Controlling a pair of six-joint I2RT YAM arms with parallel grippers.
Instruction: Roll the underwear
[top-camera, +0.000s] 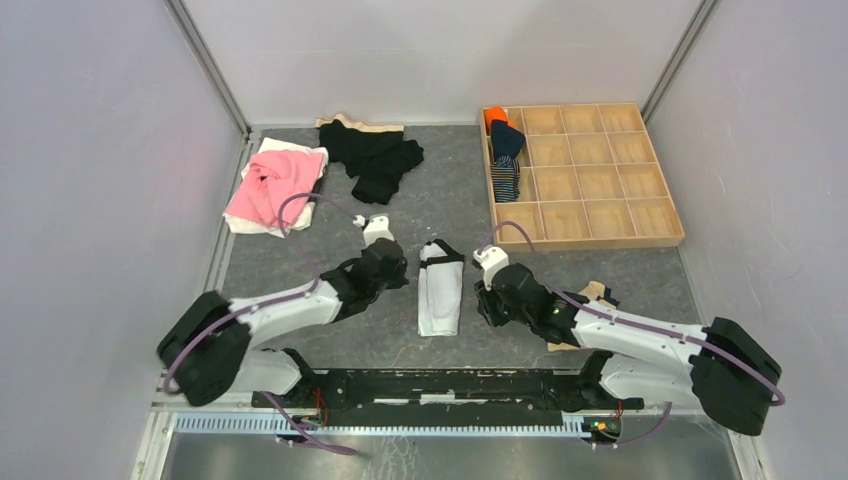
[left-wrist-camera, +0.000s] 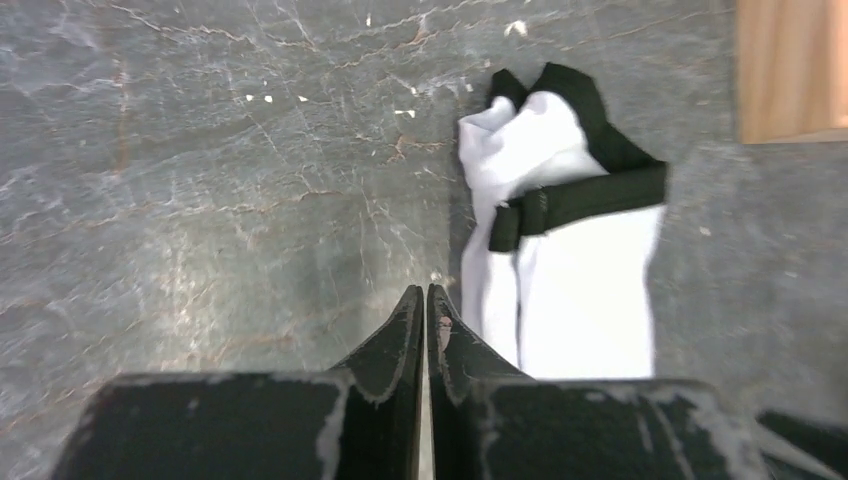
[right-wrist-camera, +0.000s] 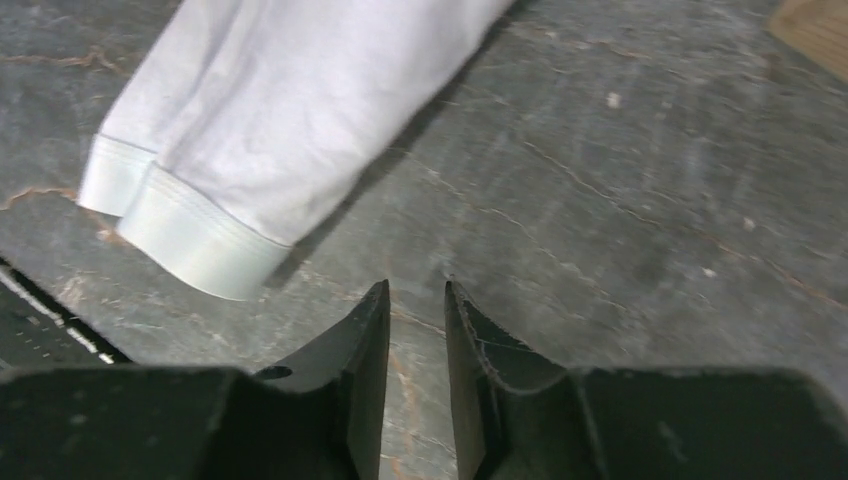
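Observation:
Folded into a long strip, the white underwear (top-camera: 440, 296) lies lengthwise on the grey table, its black waistband toward the back. In the left wrist view the black waistband (left-wrist-camera: 590, 205) is bunched at the far end of the cloth. My left gripper (top-camera: 403, 278) is left of the underwear, shut, with nothing showing between its fingertips. On the other side, my right gripper (top-camera: 487, 312) is apart from the cloth, partly open and empty. The right wrist view shows the pale hem (right-wrist-camera: 200, 235) of the underwear to the left of the right gripper's fingers (right-wrist-camera: 372, 340).
A wooden compartment box (top-camera: 600, 241) stands at the back right with rolled dark items (top-camera: 506, 160) in its left column. Black clothing (top-camera: 375, 160) and a pink cloth (top-camera: 277, 185) lie at the back left. Beige cloth (top-camera: 594, 291) is partly behind the right arm.

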